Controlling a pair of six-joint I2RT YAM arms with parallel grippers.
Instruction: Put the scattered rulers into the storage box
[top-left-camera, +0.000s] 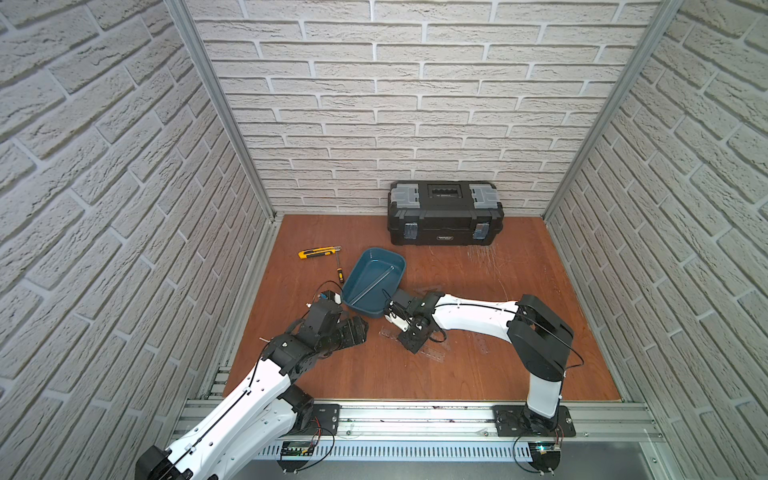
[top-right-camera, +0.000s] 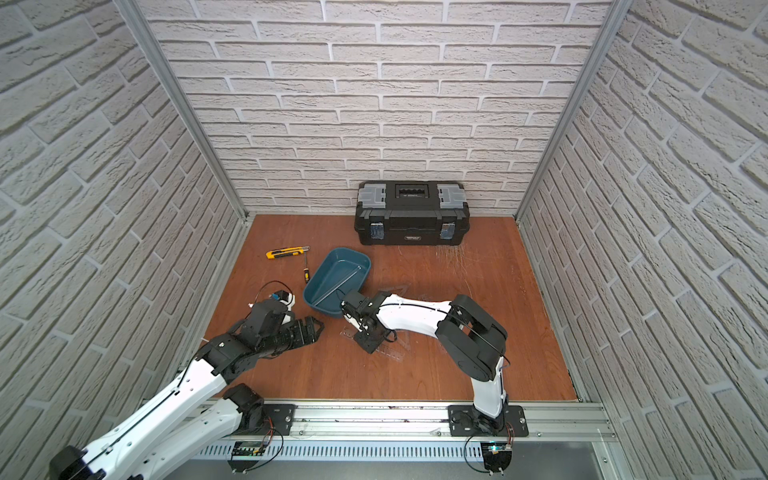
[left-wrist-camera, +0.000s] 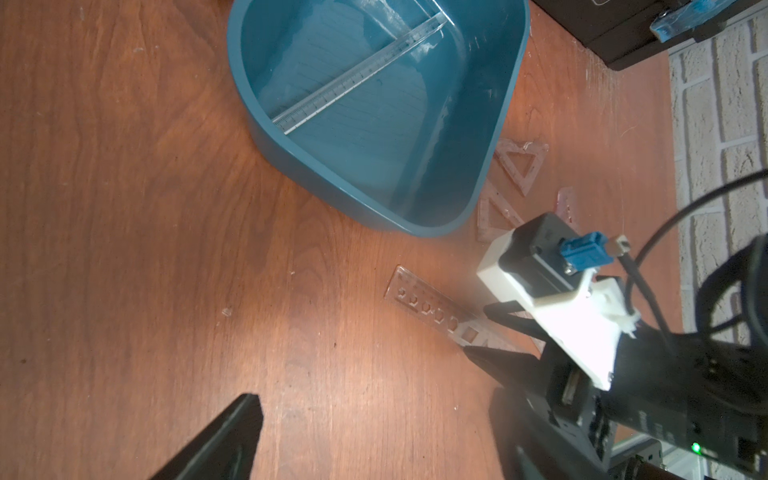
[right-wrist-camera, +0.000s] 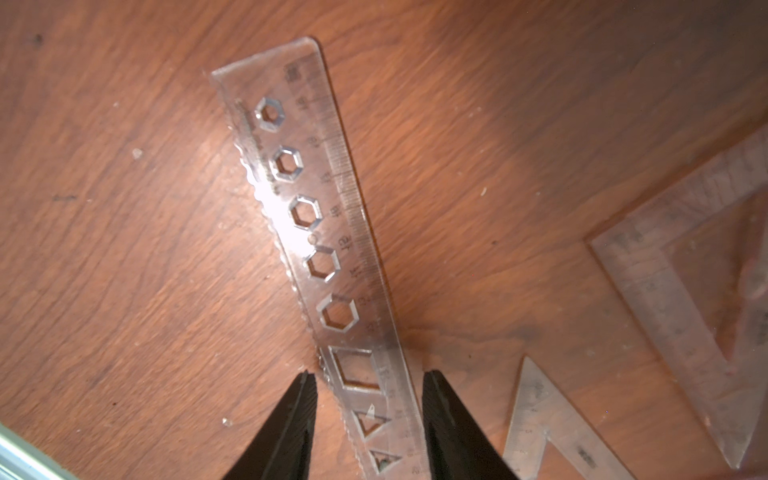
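Observation:
A clear ruler (right-wrist-camera: 336, 264) with cut-out shapes lies flat on the table. The fingers of my right gripper stand apart on either side of its lower end, with narrow gaps to its edges; whether they are at table level is hard to tell. The blue storage box (left-wrist-camera: 320, 172) has a long clear ruler (left-wrist-camera: 360, 73) lying across its inside. My left gripper is open and empty over bare table, in front of the box. To the right lie a clear triangle (right-wrist-camera: 640, 276) and a smaller pointed clear piece (right-wrist-camera: 532, 408).
A black toolbox (top-left-camera: 445, 216) stands at the back. Left of the box lie a yellow cutter (top-left-camera: 318, 252) and a screwdriver (top-left-camera: 340, 275). My right arm (top-left-camera: 480, 314) reaches low across the table close to the box. Bare table separates the two grippers.

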